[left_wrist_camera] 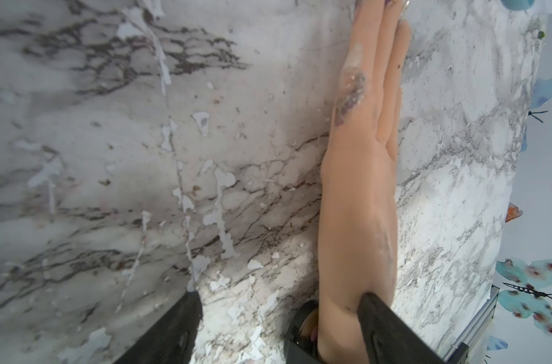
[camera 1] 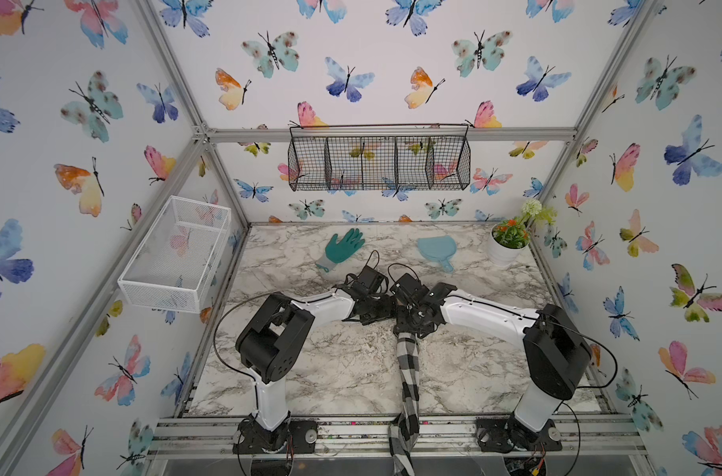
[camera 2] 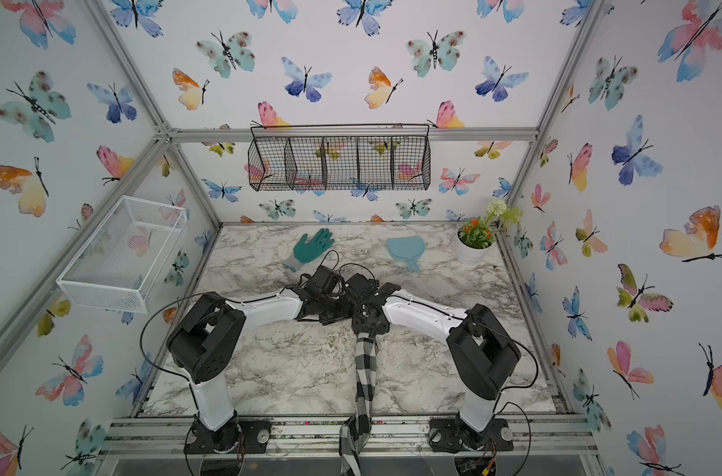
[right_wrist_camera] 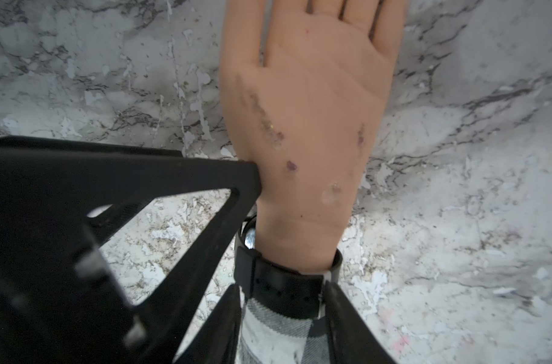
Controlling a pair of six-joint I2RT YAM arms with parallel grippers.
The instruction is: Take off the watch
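Observation:
A mannequin hand with a checked sleeve stands under both arms. A black watch circles its wrist, its strap facing the right wrist camera. My left gripper is part open around the side of the hand, near the wrist; the watch band shows at the lower edge of the left wrist view. My right gripper stands open over the watch strap, a finger on each side. The black body of my left gripper fills the left of the right wrist view.
A teal glove, a blue dustpan and a potted plant lie along the back. A white basket hangs on the left wall, a wire rack on the back wall. Bare marble surrounds both arms.

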